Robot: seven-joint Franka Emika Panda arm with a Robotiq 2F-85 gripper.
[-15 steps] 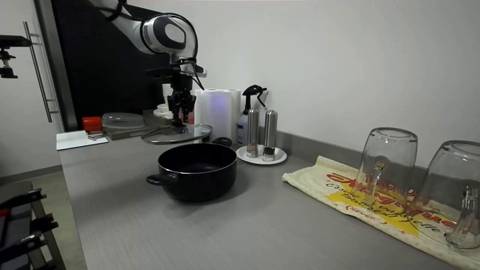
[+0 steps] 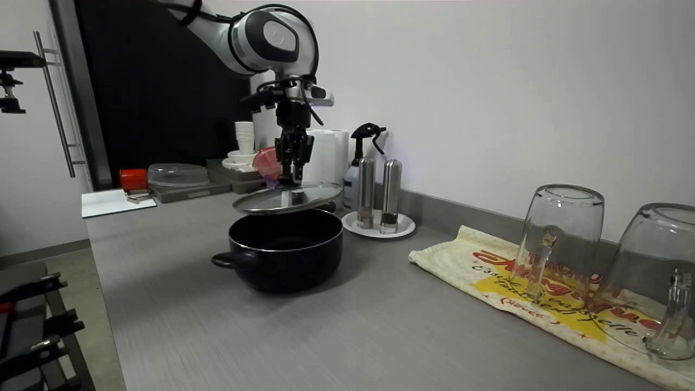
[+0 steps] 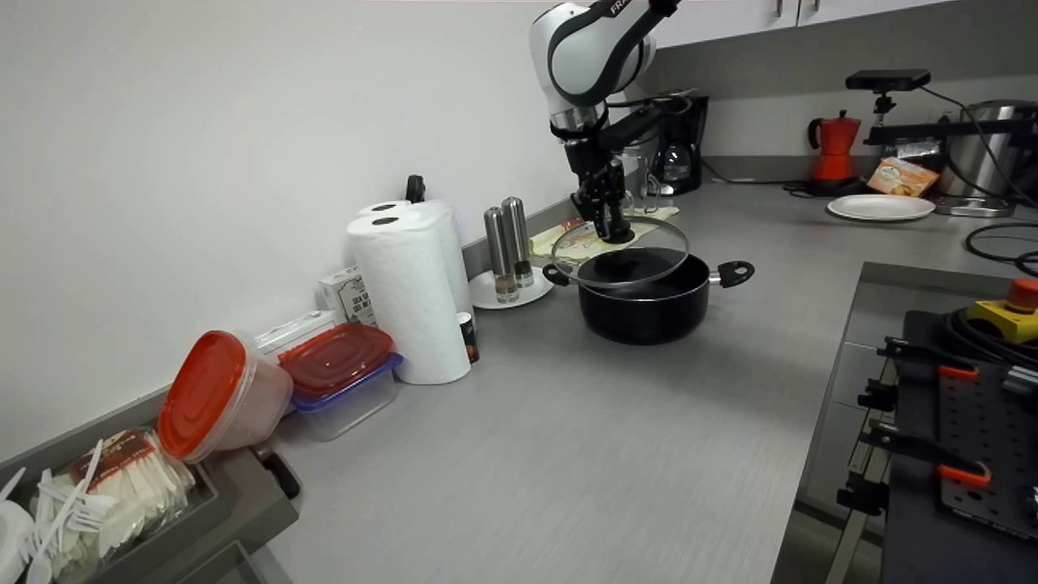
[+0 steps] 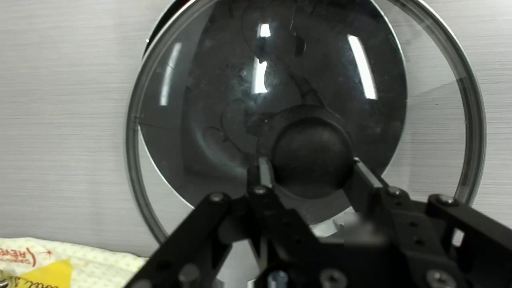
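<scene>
A black two-handled pot [image 2: 286, 267] stands uncovered on the grey counter, its dark inside showing in exterior view 1. Above it hangs a glass lid [image 2: 311, 194] with a metal rim, slightly tilted and apart from the pot. My gripper is shut on the lid's round black knob [image 4: 312, 153], one finger at each side. Through the glass lid [image 4: 211, 96], the wrist view shows the pot's opening off-centre, toward the upper left of the rim. In exterior view 2 the lid [image 3: 623, 255] overlaps the back of the pot [image 3: 647, 316].
Two metal grinders [image 2: 391, 195] stand on a white plate [image 2: 405, 228] close behind the pot. A spray bottle [image 2: 352, 182] and paper towel rolls [image 3: 409, 302] line the wall. Upturned glass mugs [image 2: 563, 228] rest on a printed cloth [image 2: 449, 260]. The counter's front part is clear.
My arm and the held lid have moved right and nearer in exterior view 1, from behind the pot to above its back part. The pot has stayed in place.
</scene>
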